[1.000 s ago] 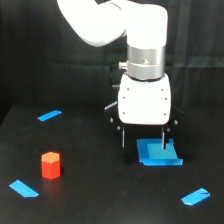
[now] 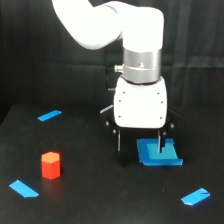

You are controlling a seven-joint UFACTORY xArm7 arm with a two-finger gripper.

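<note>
A white robot arm reaches down from the top, its gripper (image 2: 139,143) hanging in the right half of the view. The dark fingers stand well apart, so it looks open, with nothing visible between them. Behind and just right of the fingers is a blue square piece (image 2: 148,158), partly covered by the right finger; whether it is a flat mat or a shallow tray is hard to tell. Far to the left, a small orange-red hexagonal block (image 2: 51,165) rests alone on the dark table.
Strips of blue tape mark the black table: one at the back left (image 2: 49,115), one at the front left (image 2: 23,188), one at the front right (image 2: 196,197). Between the block and the gripper the surface is bare. A dark curtain (image 2: 40,60) hangs behind.
My gripper has shifted slightly left and a little lower in the picture. The orange-red block and the blue piece have stayed where they were.
</note>
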